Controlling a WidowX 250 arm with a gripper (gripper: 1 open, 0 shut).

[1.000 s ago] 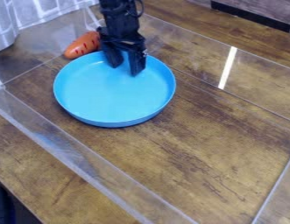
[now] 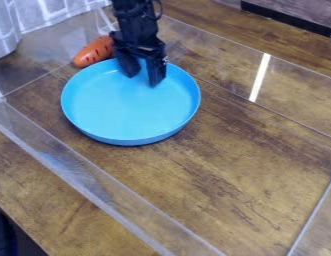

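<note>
My black gripper point(image 2: 138, 62) reaches down from the top to the back rim of a blue round plate point(image 2: 128, 108). An orange carrot-like object point(image 2: 93, 51) lies just behind the plate's left back, beside the gripper. The plate looks empty apart from the gripper over its far edge. The gripper is open and holds nothing.
A wooden table point(image 2: 235, 180) has wide free room to the right and front. Clear panels or edges run along the left and right, and a white cloth-like item point(image 2: 18, 25) is at the top left.
</note>
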